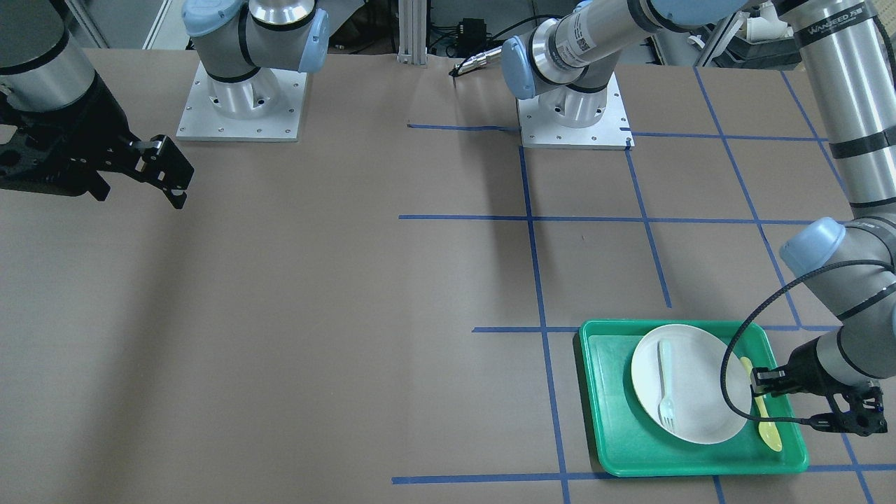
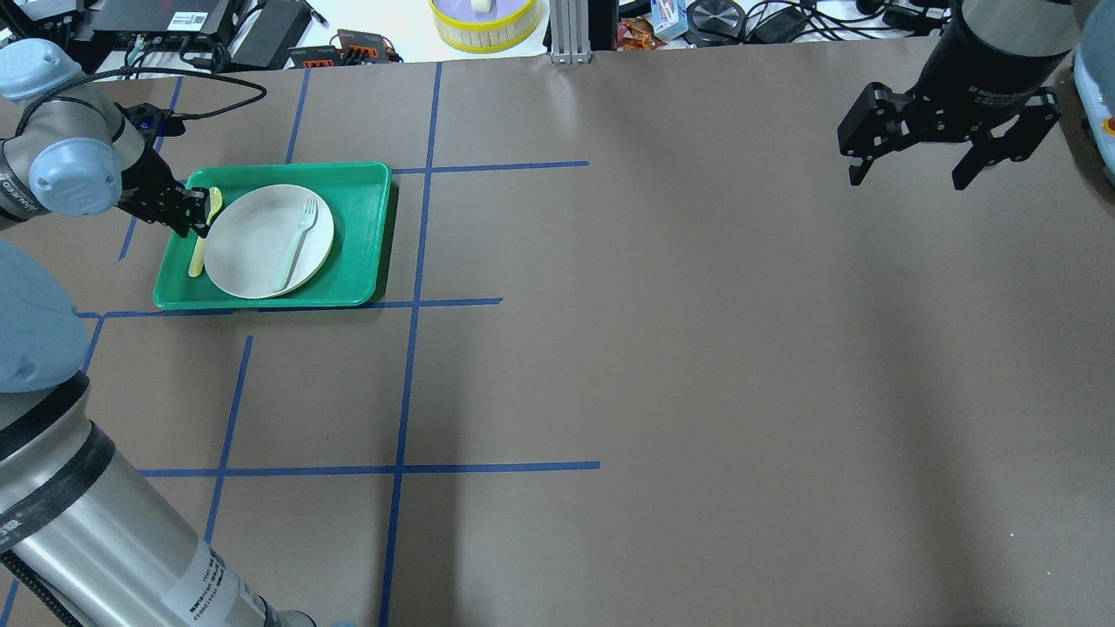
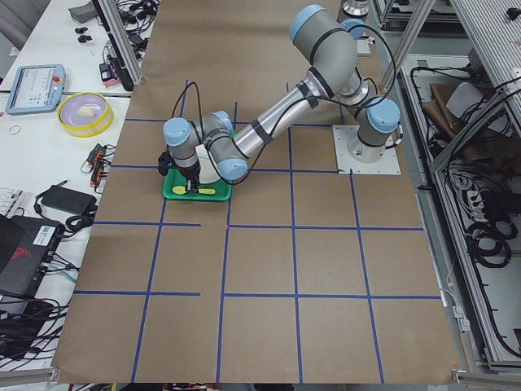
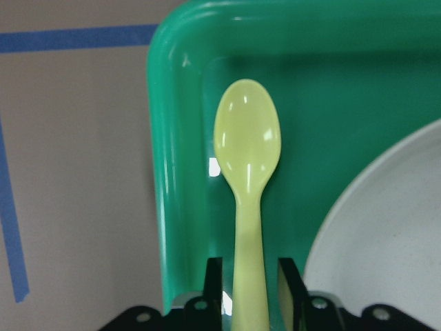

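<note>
The green tray [image 1: 613,437] holds a white plate [image 1: 705,395], a pale fork [image 1: 667,378] lying on that plate, and a yellow spoon [image 1: 769,432] along one side. In the left wrist view the spoon [image 4: 247,138] lies bowl-up between the tray wall and the plate's rim [image 4: 331,241]. My gripper stands open over it, one finger on each side of the handle, which runs out of view below. Whether the fingers touch the tray floor cannot be told. In the top view my gripper [image 2: 199,214] partly hides the spoon.
A second arm's black gripper [image 2: 930,146] hangs at the other side, away from the tray. The taped table [image 2: 627,366] is bare between them. A cable loop [image 1: 739,332] arches over the tray from my arm. Clutter lies beyond the table's edge.
</note>
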